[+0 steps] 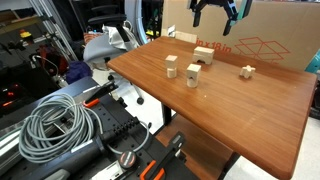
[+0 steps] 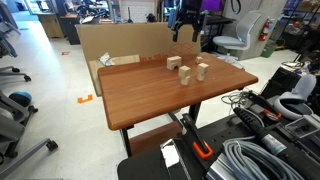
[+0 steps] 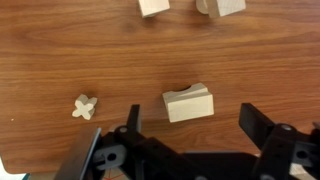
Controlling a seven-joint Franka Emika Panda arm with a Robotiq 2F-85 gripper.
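Note:
My gripper hangs open above the back of the wooden table, with nothing held between its fingers. Below it lies an oblong pale wooden block. From the wrist view, that block appears between the two spread fingertips, slightly tilted, with clear height still separating them in the exterior views. Two more pale blocks, one to the left and one nearer the front, stand on the table. A small flower-shaped wooden piece lies to the right.
A cardboard panel rises along the table's back edge, close behind the oblong block. The table's right part is otherwise bare. Coiled grey cable and black frame bars occupy the space off the front left.

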